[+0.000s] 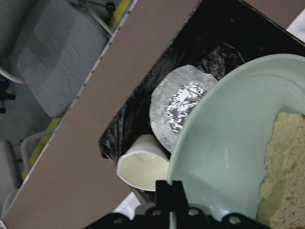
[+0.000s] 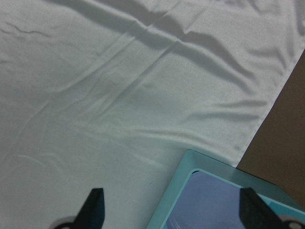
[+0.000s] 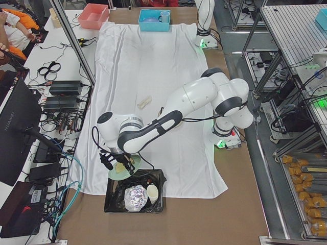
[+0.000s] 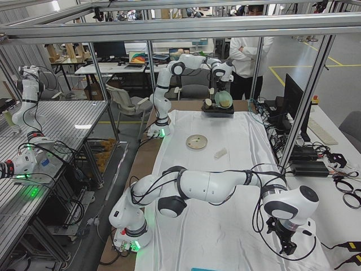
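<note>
My left gripper is shut on the rim of a pale green plate [image 1: 219, 143] that carries a piece of flatbread [image 1: 286, 176]. It holds the plate over a black-lined bin [image 1: 224, 24], which contains a crumpled foil dish [image 1: 178, 105] and a white paper cup [image 1: 143, 167]. A beige plate [image 4: 196, 141] and a small pale item [image 3: 144, 102] lie on the white cloth. In the right wrist view my right gripper stands open above the corner of a blue bin [image 2: 176, 186].
The white cloth [image 3: 148, 61] is mostly clear. A pink bin [image 3: 94, 15] sits on the side table, beside cables, electronics and a monitor. A metal frame post runs near the cloth's side.
</note>
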